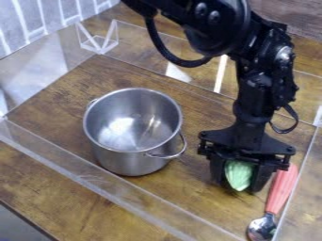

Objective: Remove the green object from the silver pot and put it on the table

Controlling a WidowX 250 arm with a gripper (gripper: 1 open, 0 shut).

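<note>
The silver pot (132,130) stands upright on the left of the wooden table, and its inside looks empty. To its right, my gripper (239,179) points down, low over the table. Between its dark fingers is the green object (239,174), pale green and partly covered by them, with the gripper shut on it. Whether the object's underside touches the table is hard to tell from this angle.
A scoop with a red handle (281,188) and metal head (262,227) lies close to the right of the gripper. Clear low walls border the work area. Bare table (75,94) extends behind and left of the pot.
</note>
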